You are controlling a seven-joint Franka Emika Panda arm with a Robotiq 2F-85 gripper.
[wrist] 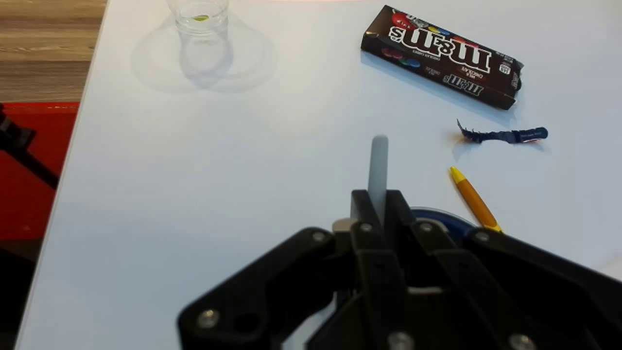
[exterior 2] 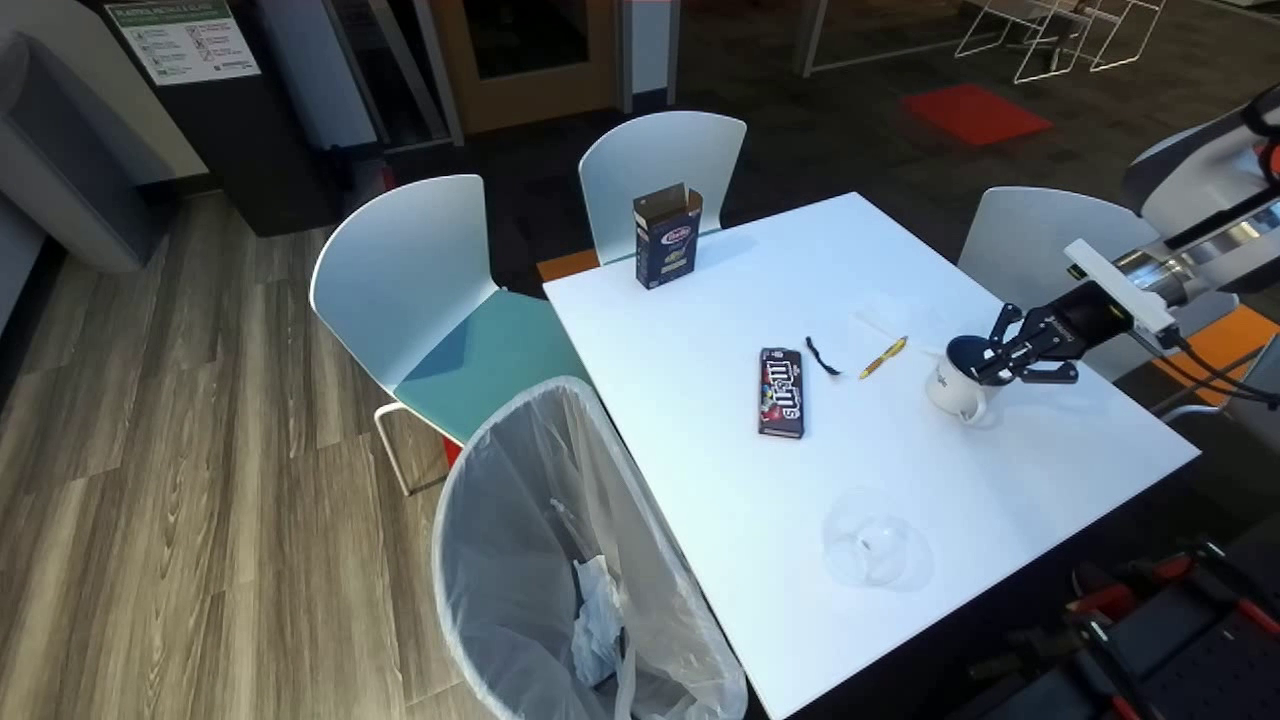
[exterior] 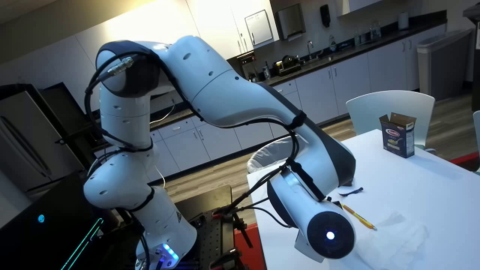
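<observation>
A white mug [exterior 2: 956, 394] with a dark blue inside stands on the table in exterior view 2, its handle towards the front. My gripper [exterior 2: 993, 358] is at the mug's mouth. In the wrist view the gripper is shut on a slim light-grey stick [wrist: 378, 160], whose rounded end sticks out past the fingertips. Part of the mug's blue inside [wrist: 446, 220] shows behind the fingers. The stick's lower part is hidden, so I cannot tell whether it touches the mug. Exterior view 1 hides the gripper behind the arm.
Near the mug lie an orange pen [wrist: 476, 199] and a dark torn strip [wrist: 506, 136]. Farther off are an M&M's box [wrist: 443, 57], a clear cup [wrist: 201, 20] and an open pasta box [exterior 2: 667, 246]. A lined bin [exterior 2: 576, 540] stands beside the table.
</observation>
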